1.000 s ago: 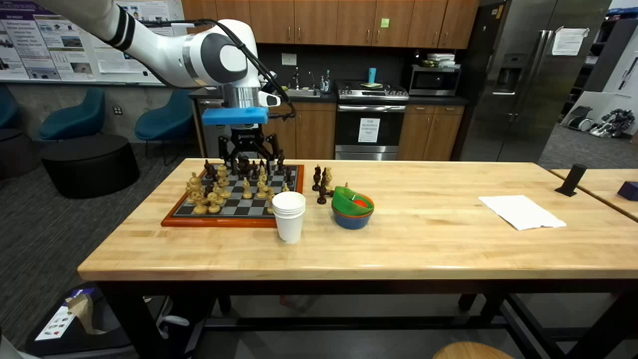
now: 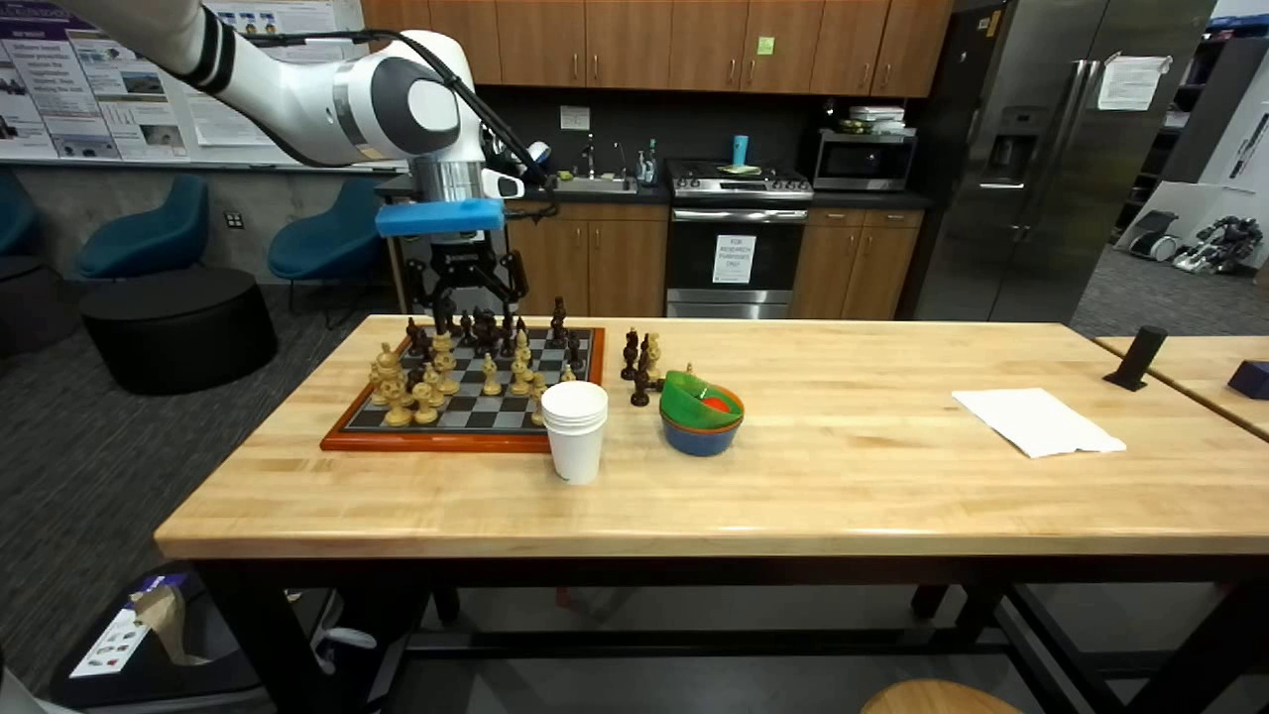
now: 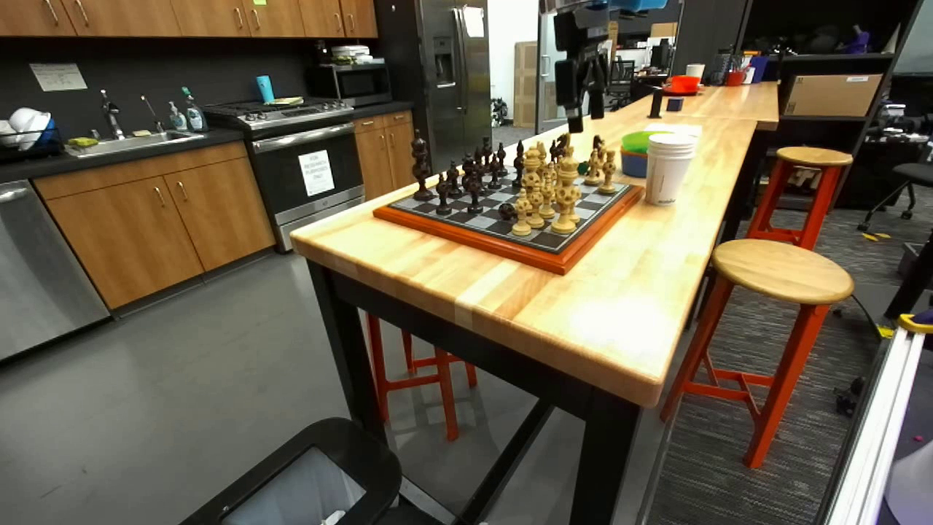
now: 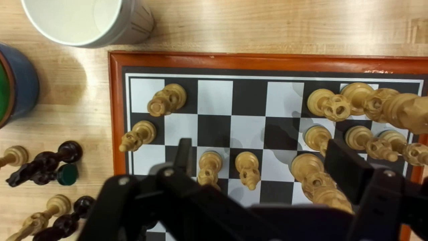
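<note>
A chessboard (image 2: 476, 442) with a red-brown frame lies at the table's left side, crowded with light and dark pieces. Above it hangs my gripper, open, with its two black fingers spread wide. In the wrist view, a light pawn (image 4: 247, 168) and another light piece (image 4: 209, 165) stand on the board below the gap. A tall light piece (image 4: 317, 180) is close to the right finger in that view. One dark piece (image 3: 507, 211) seems to lie on its side near the board's edge. The gripper's body hides part of the board from the wrist camera.
Stacked white cups (image 2: 576, 434) stand by the board's front right corner. Beside them are nested bowls (image 2: 701, 438), green over blue. Several loose pieces (image 2: 639, 383) stand off the board. A white sheet (image 2: 1037, 421) lies farther right; between is bare table.
My arm has shifted to the left in exterior view 1 and risen slightly, with the gripper higher over the board. The pieces and cups appear unmoved.
</note>
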